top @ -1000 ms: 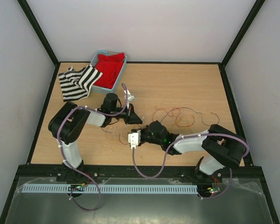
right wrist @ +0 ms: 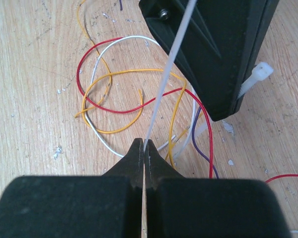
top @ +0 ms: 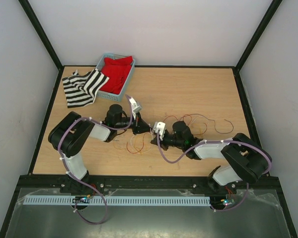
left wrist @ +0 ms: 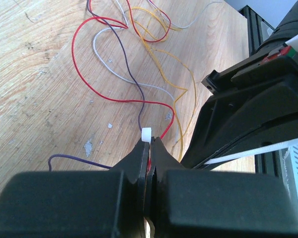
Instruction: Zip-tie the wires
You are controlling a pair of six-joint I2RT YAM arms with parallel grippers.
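Observation:
Red, white, yellow and purple wires [left wrist: 126, 101] run loosely over the wooden table and pass close beneath both grippers. My left gripper is shut on a white zip tie, whose blocky head [left wrist: 146, 134] pokes up at its fingertips. In the right wrist view that head [right wrist: 261, 72] sticks out past the left fingers [right wrist: 208, 59]. My right gripper is shut on the tie's thin tail [right wrist: 164, 79], which runs up from the fingertips. The tie's pale band [right wrist: 183, 147] lies among the wires below; whether it closes around them all is hidden.
At the back left stand a blue basket [top: 101, 63] with red cloth [top: 116, 74] and a striped black-and-white cloth [top: 82, 88]. More wire [top: 216, 130] lies loose to the right. The back right of the table is bare.
My right gripper has moved to the right, its wrist turning, over the last second. The left gripper has shifted only slightly.

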